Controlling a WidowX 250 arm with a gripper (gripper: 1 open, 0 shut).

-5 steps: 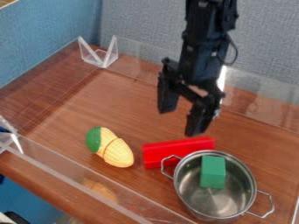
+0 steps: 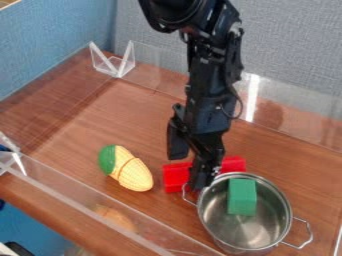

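My black gripper (image 2: 190, 165) is lowered over a red block (image 2: 174, 178) on the wooden table, its fingers open around the block's middle, near the pot's left handle. A steel pot (image 2: 227, 230) holds a green block (image 2: 242, 196) at the lower right. A toy corn (image 2: 131, 172) with a green end lies to the left.
A clear low wall (image 2: 147, 76) runs round the table, with clear brackets (image 2: 111, 62) at the back left. The table's left and back areas are otherwise bare (image 2: 94, 120).
The arm has come down and slightly forward, from above the table onto the red block. The objects appear unmoved.
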